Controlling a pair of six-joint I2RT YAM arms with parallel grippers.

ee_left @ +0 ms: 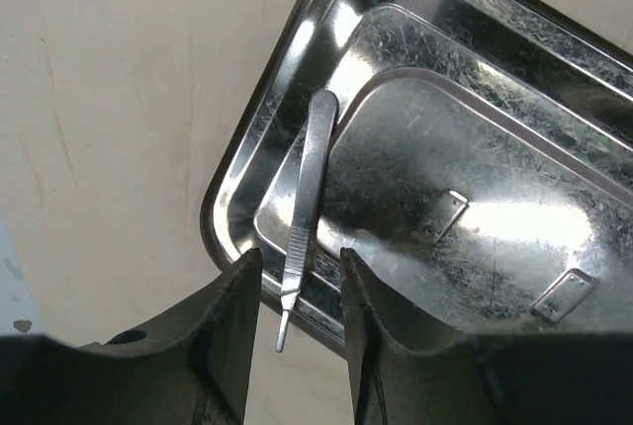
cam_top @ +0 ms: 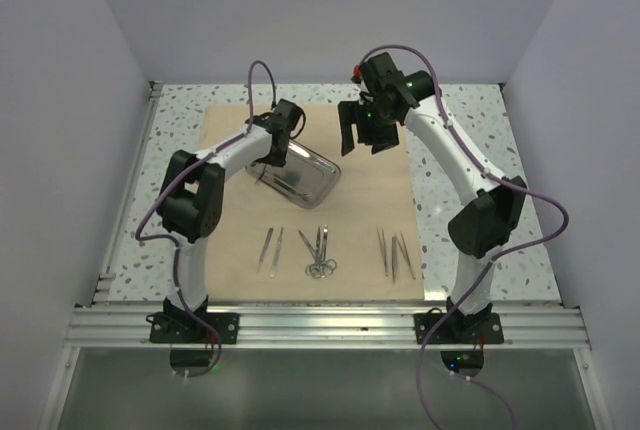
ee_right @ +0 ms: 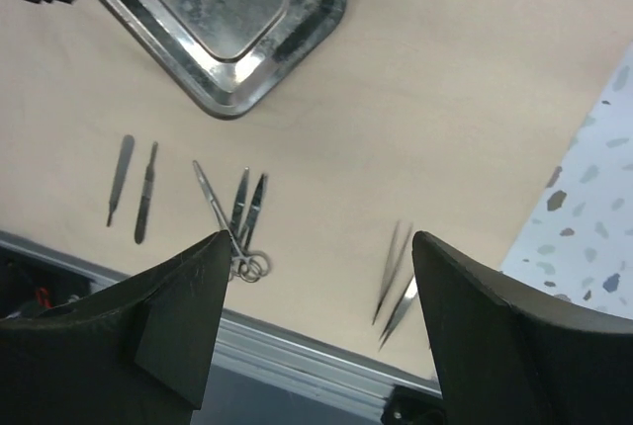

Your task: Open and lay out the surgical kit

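Note:
A shiny metal tray (cam_top: 318, 182) sits near the upper middle of the beige cloth. Across its rounded corner lies a scalpel handle (ee_left: 311, 170), its narrow tip reaching past the rim in the left wrist view. My left gripper is over that corner with its fingers apart; the handle's lower end shows in the gap, not clamped. To the right of the tray my right gripper (cam_top: 368, 145) is high above the cloth, open and empty. In the right wrist view its fingers (ee_right: 183, 306) stand wide apart.
Two slim handles (cam_top: 265, 250), a group of scissors and clamps (cam_top: 321, 260) and several tweezers (cam_top: 394, 258) lie along the cloth's front. Bare beige cloth (cam_top: 372, 195) is right of the tray. Speckled table (cam_top: 490, 220) shows at the side.

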